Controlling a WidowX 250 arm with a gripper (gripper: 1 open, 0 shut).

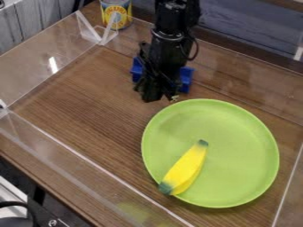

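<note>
The black robot gripper (157, 85) hangs low over the back middle of the wooden table, directly in front of a blue object (183, 81), which it partly hides. Its fingers look close together, though they are dark and hard to make out. A large green plate (236, 151) fills the right front, with a yellow banana (185, 168) lying on its left part.
A yellow-and-blue can (115, 13) stands at the back left. Clear plastic walls run along the left and front edges. The table (77, 120) is bare left of the plate. A panelled wall is behind.
</note>
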